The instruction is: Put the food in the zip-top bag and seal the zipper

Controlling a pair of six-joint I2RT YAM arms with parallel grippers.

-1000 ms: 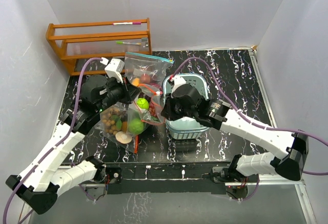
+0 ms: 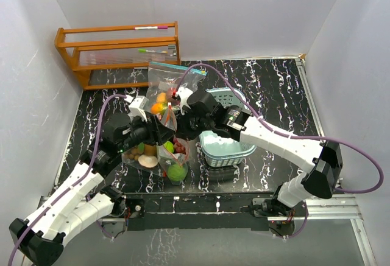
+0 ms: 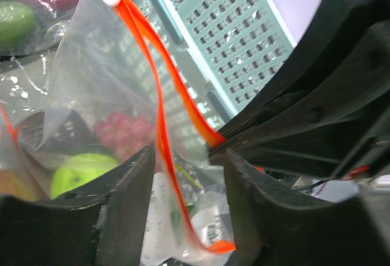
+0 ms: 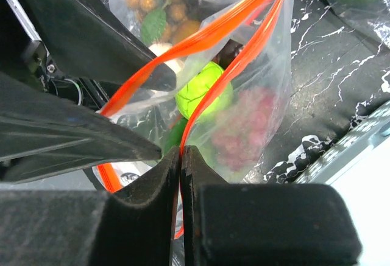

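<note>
The clear zip top bag hangs between the grippers with its orange zipper edge gaping. Inside it show a green item and red grapes. My right gripper is shut on one strip of that zipper edge. Opposite it, my left gripper stands part open, a zipper strip running through the gap between its fingers. In the right wrist view the left fingers straddle the far end of the mouth. From above, both gripper tips nearly meet over the bag.
A filled bag of brown and orange foods lies left of the held bag. Behind is another filled bag with a blue zipper. A pale green basket stands close at the right. A wooden rack is at the back left.
Both grippers have come closer together over the bag, the left moving right and the right moving left. The bag's mouth looks narrower from above. The left fingers' change cannot be made out.
</note>
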